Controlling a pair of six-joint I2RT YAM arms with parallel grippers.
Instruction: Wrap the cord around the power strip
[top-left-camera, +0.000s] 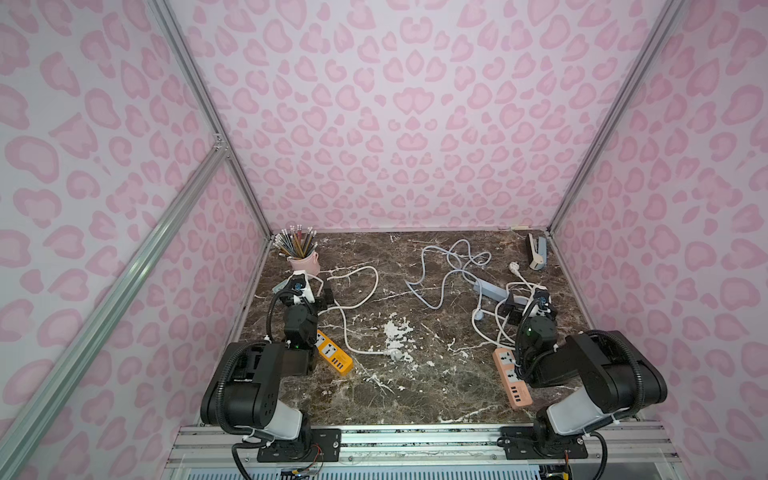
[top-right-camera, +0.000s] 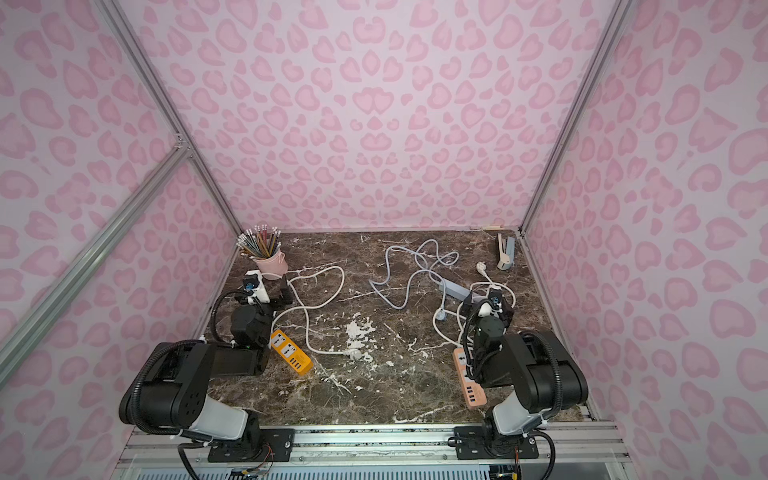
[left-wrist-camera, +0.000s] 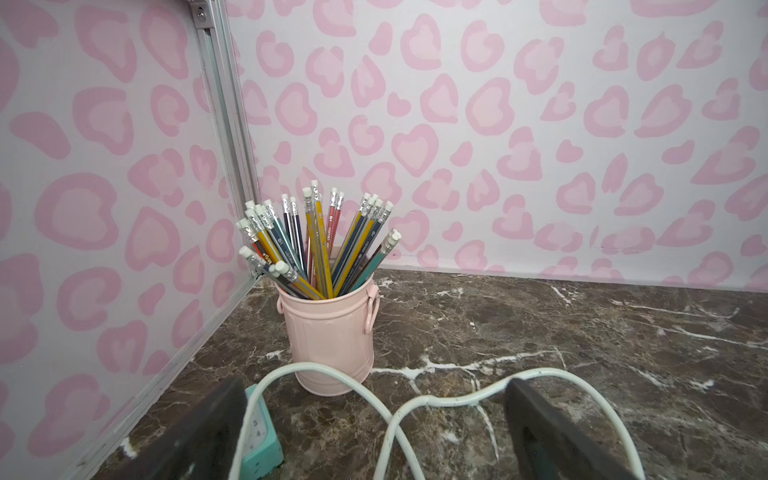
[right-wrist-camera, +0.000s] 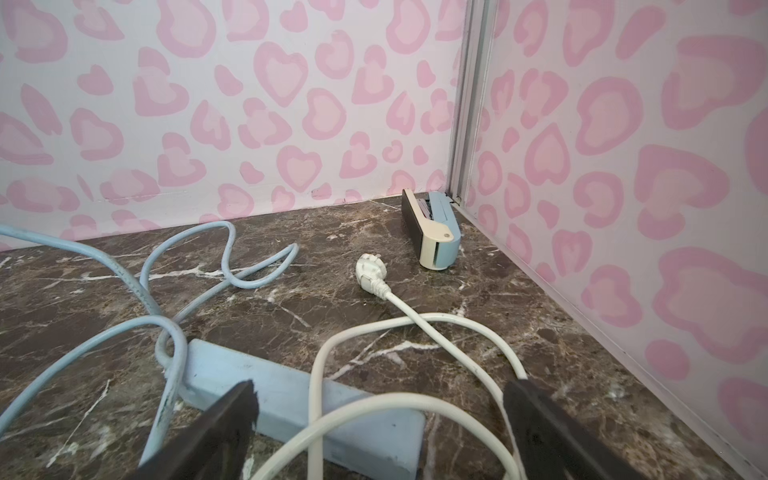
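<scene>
A yellow power strip (top-left-camera: 334, 353) lies at the front left with its white cord (top-left-camera: 360, 352) looped loosely behind it. A pink strip (top-left-camera: 513, 384) lies at the front right. A light-blue strip (right-wrist-camera: 264, 392) lies farther back under loose white cord (right-wrist-camera: 448, 320), with its blue cord (top-right-camera: 400, 248) spread toward the middle. My left gripper is open above the left cords, facing the pencil cup (left-wrist-camera: 324, 344). My right gripper is open over the cords by the blue strip. No cord shows wound around any strip.
A stapler (right-wrist-camera: 432, 232) stands in the back right corner, and a teal object (left-wrist-camera: 260, 448) sits by the left wall. Side walls border both arms. The front middle of the table is fairly clear.
</scene>
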